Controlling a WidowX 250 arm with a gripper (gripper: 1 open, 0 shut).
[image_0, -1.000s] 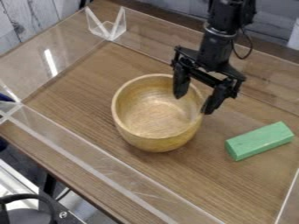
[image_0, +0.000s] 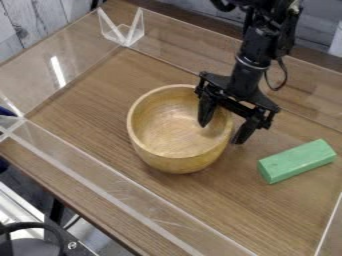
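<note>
My black gripper (image_0: 235, 113) reaches down from the top right to the back right rim of a large yellow-tan bowl (image_0: 162, 136) on the wooden table. Its open fingers straddle or overlap that rim; whether they touch it I cannot tell. The lower parts of the fingers are partly lost against dark shapes and shadow.
A green block (image_0: 297, 161) lies to the right of the bowl. A clear angular object (image_0: 120, 29) is at the top left. Black cables (image_0: 30, 228) run at the bottom left corner. The wooden table (image_0: 67, 90) has clear plastic sheeting or strips on it on the left.
The gripper has moved a little lower and closer to the bowl's right rim, its arm shifting slightly. The bowl and green block look unmoved.
</note>
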